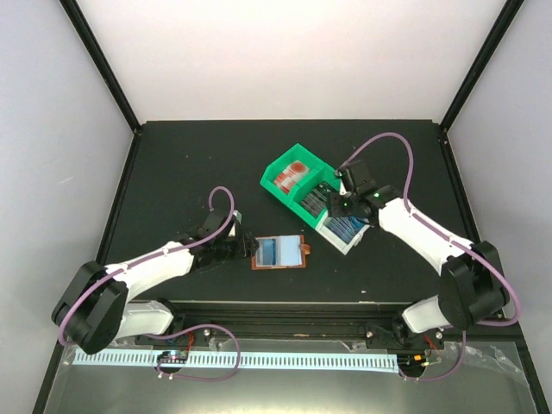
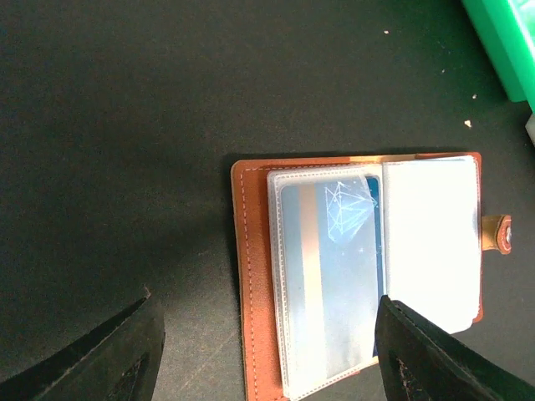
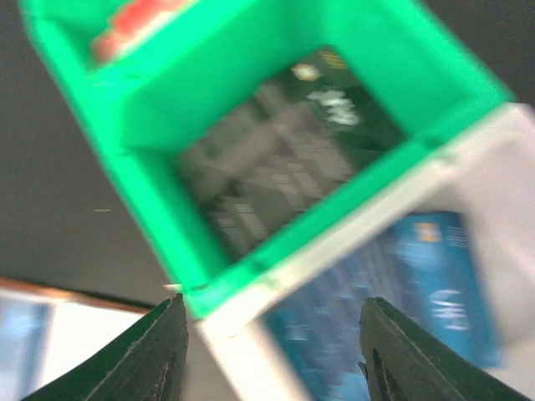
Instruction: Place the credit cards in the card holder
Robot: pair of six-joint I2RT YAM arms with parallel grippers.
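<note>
The brown leather card holder [image 1: 304,250] lies unfolded on the dark table. In its left clear sleeve [image 2: 288,334] sits a blue card [image 2: 338,276], its darker edge showing along the right; the right side is a pale blank sleeve [image 2: 430,242]. My left gripper is by the holder's left side, fingers apart and empty. Over the card box hovers my right gripper, also open with nothing between its fingers. Blue cards [image 3: 443,284] lie in the white compartment and dark cards [image 3: 276,150] in the green one beside it; that view is blurred.
The green box [image 1: 274,191] has red-and-white cards [image 1: 291,177] in its far compartment. Joined to it is the white compartment [image 1: 332,239], right of the holder. Its raised walls and dividers stand close to my right gripper. The table's left and back are bare.
</note>
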